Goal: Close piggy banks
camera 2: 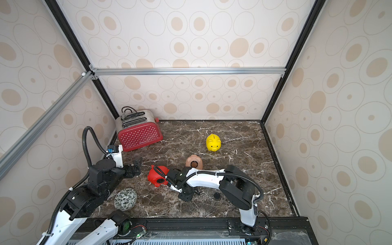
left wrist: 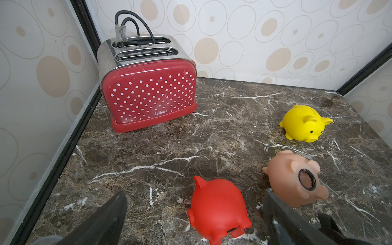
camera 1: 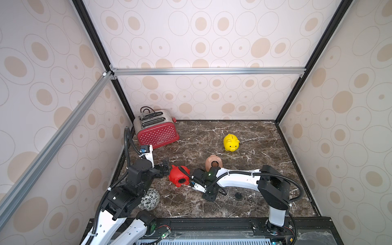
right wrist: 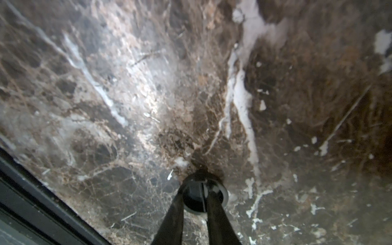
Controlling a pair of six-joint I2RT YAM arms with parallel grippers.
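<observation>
A red piggy bank [left wrist: 218, 206] lies with a dark round opening visible in the top views, left of my right arm. Behind it are a pink piggy bank [left wrist: 287, 179], its round opening showing, and an upright yellow one [left wrist: 304, 122]. My right gripper points down at the marble, its fingertips shut on a small black plug [right wrist: 216, 187]. A second black disc [camera 1: 238, 196] lies to the right on the table. My left gripper [camera 1: 163, 166] hangs open and empty left of the red bank.
A red dotted toaster [left wrist: 151, 94] stands at the back left. A speckled round object [camera 2: 125, 199] sits at the front left, under the left arm. The back centre and back right of the table [camera 1: 257, 138] are clear except for the yellow piggy bank. A black frame edge runs along the front.
</observation>
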